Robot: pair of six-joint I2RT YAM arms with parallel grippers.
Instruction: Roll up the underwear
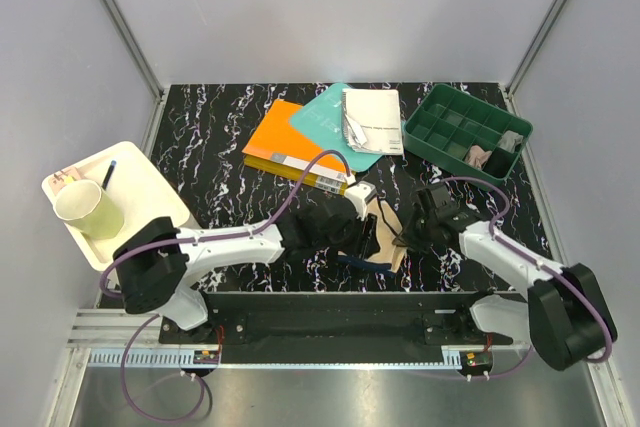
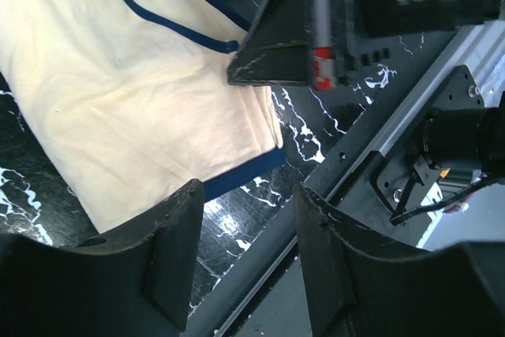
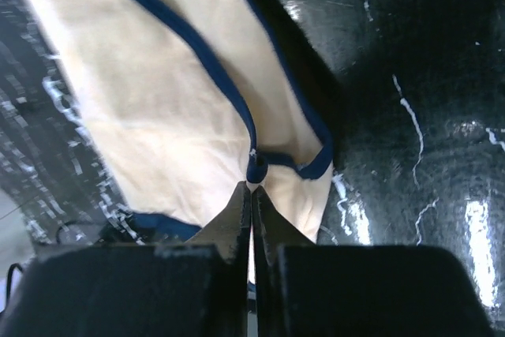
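The cream underwear (image 1: pixel 388 215) with navy trim lies partly folded on the dark marbled table, below the notebook. In the left wrist view, its navy band (image 2: pixel 246 174) runs between and beyond my left gripper, which is open above the cloth's edge with nothing held. My right gripper is shut at the cloth's right side, its fingertips right at a bunched bit of navy trim (image 3: pixel 256 167). Whether any cloth is pinched there cannot be told. In the top view, my left gripper hides part of the underwear.
A green divided box (image 1: pixel 440 125) with some cloths stands at the back right. Behind the underwear lie a notebook (image 1: pixel 375 125), a teal folder (image 1: pixel 322 119) and orange binders (image 1: pixel 275 142). A cream tray (image 1: pixel 150 197) holding a cup (image 1: pixel 88 209) is at the left.
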